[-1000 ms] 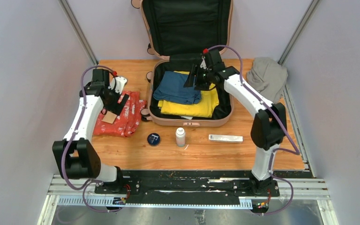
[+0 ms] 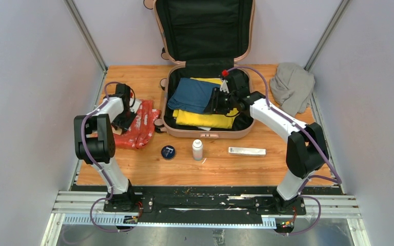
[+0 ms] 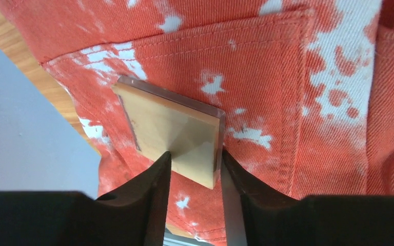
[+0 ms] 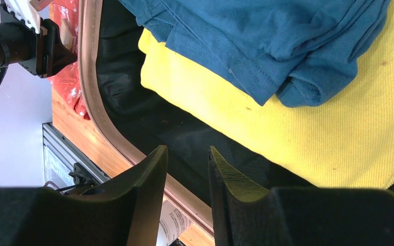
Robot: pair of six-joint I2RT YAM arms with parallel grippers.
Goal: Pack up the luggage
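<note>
A flat tan box (image 3: 172,130) with clear edging lies on the folded red and white cloth (image 3: 259,66) in the left wrist view. My left gripper is over its near corner, fingers apart; one fingertip overlaps the face and the other is by its side edge. I cannot tell whether they touch it. In the right wrist view, my right gripper is parted and empty, above the open suitcase (image 2: 206,134). Inside lie a folded yellow cloth (image 4: 338,138) and, on top of it, a folded blue cloth (image 4: 272,41).
A white bottle (image 2: 197,149), a round dark tin (image 2: 168,152) and a long white box (image 2: 247,151) stand in front of the suitcase. A grey cloth (image 2: 292,86) lies at the back right. Between the small items the tabletop is bare.
My left arm has reached down over the tan box, which it now mostly covers in the top view. The right gripper has moved slightly toward the suitcase's front.
</note>
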